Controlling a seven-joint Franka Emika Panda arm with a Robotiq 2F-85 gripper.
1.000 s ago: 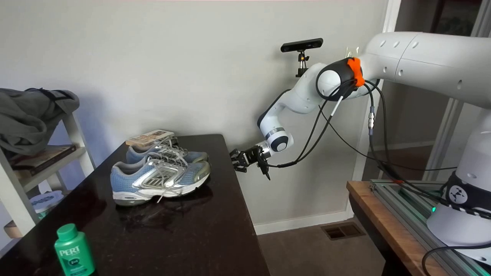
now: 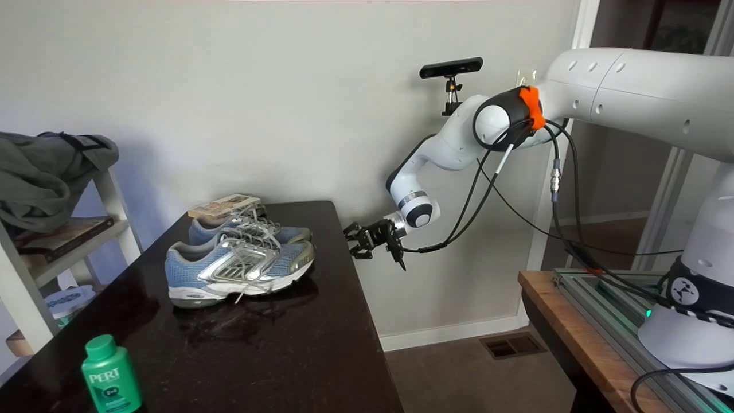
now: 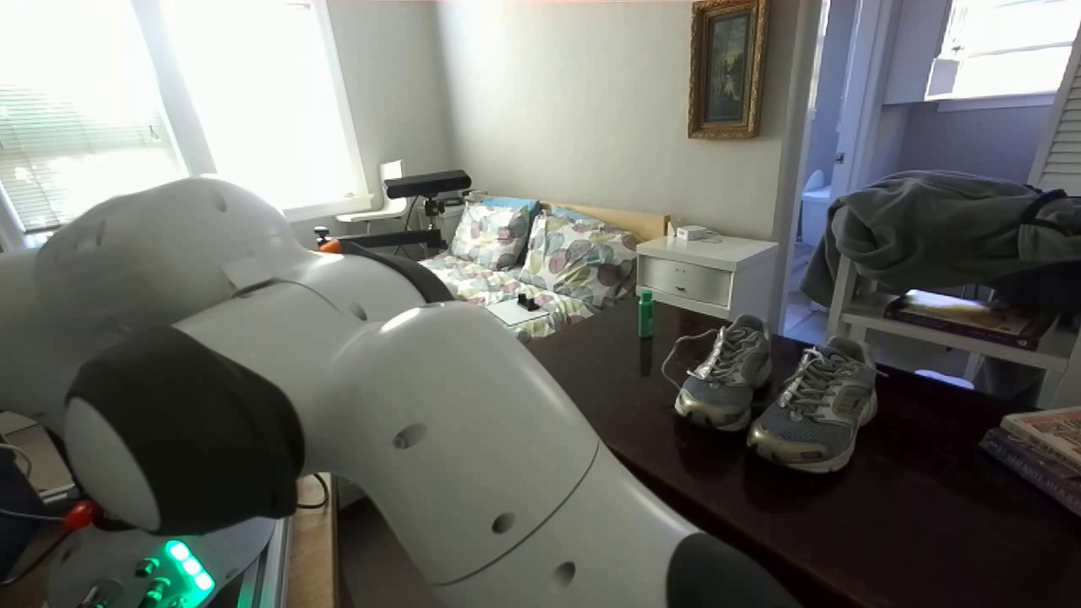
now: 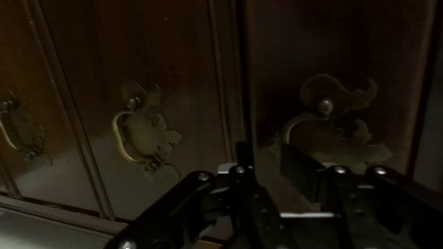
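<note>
In the wrist view, my gripper is open in front of a dark wooden drawer front, a gap showing between its fingers. The right finger (image 4: 299, 171) covers the lower part of a curved brass drawer handle (image 4: 294, 124). Whether it touches the handle, I cannot tell. Another brass handle (image 4: 121, 139) hangs on the neighbouring drawer to the left. From exterior view 1, the gripper (image 2: 350, 242) is beside the right edge of the dark dresser top (image 2: 296, 351), a little below it. The drawer fronts are hidden there. In exterior view 2 my arm shows, but its gripper does not.
On the dresser top stand a pair of running shoes (image 2: 241, 265), a green bottle (image 2: 112, 378) and some books (image 3: 1044, 451). A white shelf (image 2: 103, 241) with grey cloth is beyond the dresser. Floor (image 2: 468, 378) lies open between dresser and robot bench (image 2: 585, 330).
The gripper and wrist have shifted very slightly to the right in exterior view 1. Shoes, bottle and books have stayed put.
</note>
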